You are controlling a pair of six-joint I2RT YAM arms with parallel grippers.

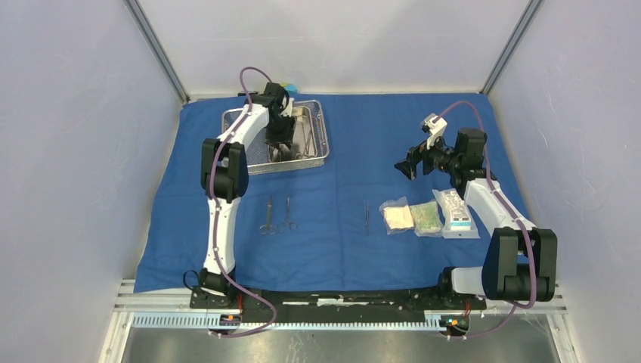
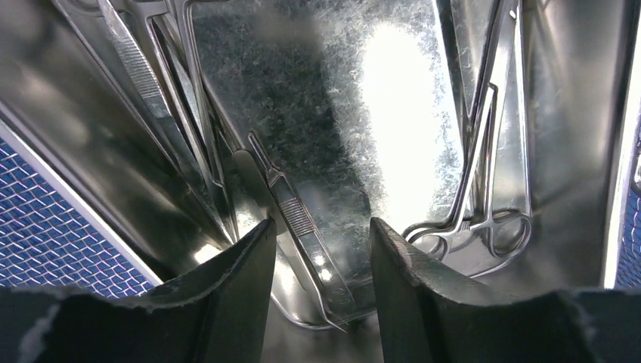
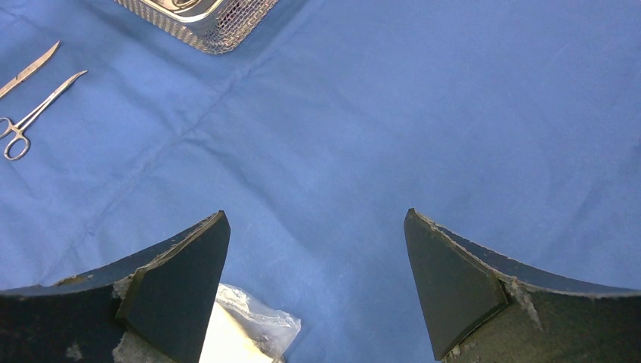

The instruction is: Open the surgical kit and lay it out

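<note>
A metal basket stands at the back left and holds a steel tray with instruments. In the left wrist view, my left gripper is open above the tray. Between its fingers, with no clear grip, lies a pair of tweezers. Scissor-like instruments lie along the tray's right side, and more instruments along the left. Above bare cloth on the right, my right gripper stands open and empty.
On the blue cloth lie scissors, a clamp, a thin instrument, two gauze packets and a white package. The cloth's middle is clear.
</note>
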